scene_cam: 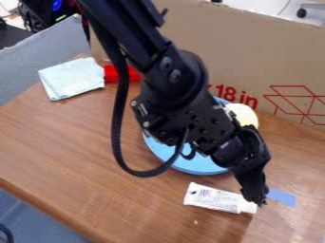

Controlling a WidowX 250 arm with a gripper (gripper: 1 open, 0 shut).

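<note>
My gripper (254,190) reaches down at the right of the wooden table, its fingertips just above or beside the right end of a white tube (214,197) with printed label. Whether the fingers are open or shut, or touch the tube, I cannot tell. A blue plate (197,163) lies behind the tube, largely hidden by the arm, with a round pale yellow-white object (242,113) partly showing at its back.
A folded pale cloth (71,79) and a red object (114,73) lie at the back left. A cardboard box (279,66) closes off the back. Blue tape (282,197) is on the right. The front-left tabletop (89,161) is clear.
</note>
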